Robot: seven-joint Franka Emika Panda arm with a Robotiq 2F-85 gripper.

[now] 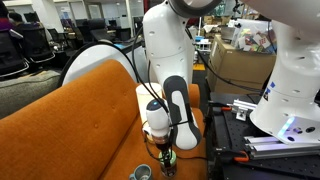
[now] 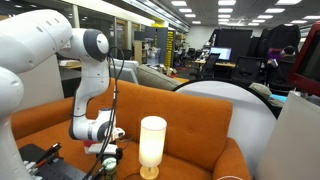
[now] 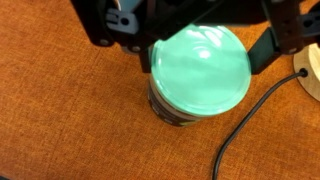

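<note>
A can with a pale green lid (image 3: 202, 70) stands on the orange couch, seen from above in the wrist view. My gripper is open over it, with one dark finger on either side of the lid. Whether the fingers touch the can is unclear. In exterior view 1 the gripper (image 1: 166, 160) points down low over the seat, and the can is mostly hidden by it. Exterior view 2 shows a greenish can (image 2: 108, 164) beneath the arm.
A lit lamp (image 2: 152, 140) with a wooden base (image 3: 309, 68) stands close to the can, its dark cord (image 3: 246, 116) running along the seat. A metallic cup-like object (image 1: 143, 172) sits beside the gripper. The couch backrest (image 1: 75, 115) rises behind the seat.
</note>
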